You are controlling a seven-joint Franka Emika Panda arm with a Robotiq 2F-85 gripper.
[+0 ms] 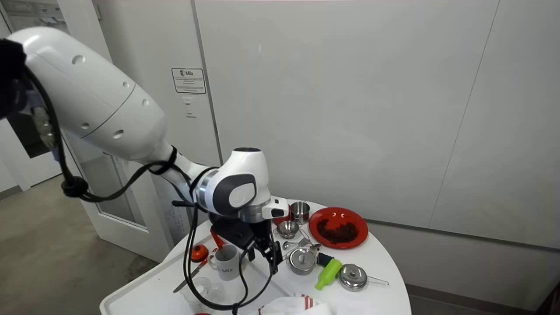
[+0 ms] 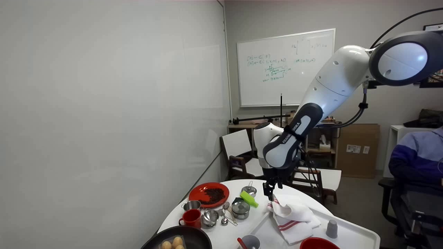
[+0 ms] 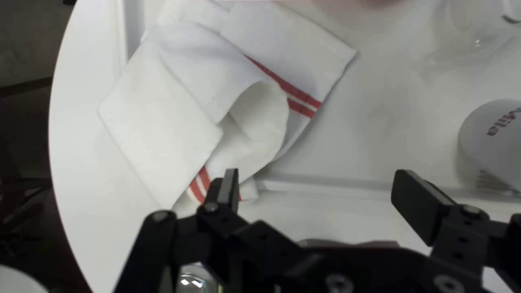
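My gripper is open, its two black fingers wide apart with nothing between them. It hangs above the white table near the tray's edge. A white towel with red stripes (image 3: 195, 97) lies crumpled, partly on the white tray (image 3: 386, 132), left of and beyond the fingers in the wrist view. The white Mila mug (image 3: 493, 141) stands at the right of that view; in exterior view 1 the same mug (image 1: 228, 267) is beside the arm's cables. A green bottle (image 1: 329, 274) lies between two small lidded pots (image 1: 302, 260).
A red plate (image 1: 357, 241) with dark bits sits near the wall. Metal cups, spoons and a red mug (image 2: 192, 218) are grouped near it. A black pan (image 2: 195, 237) holds eggs. A grey cup (image 2: 332, 229) and a red bowl (image 2: 318, 244) occupy the tray.
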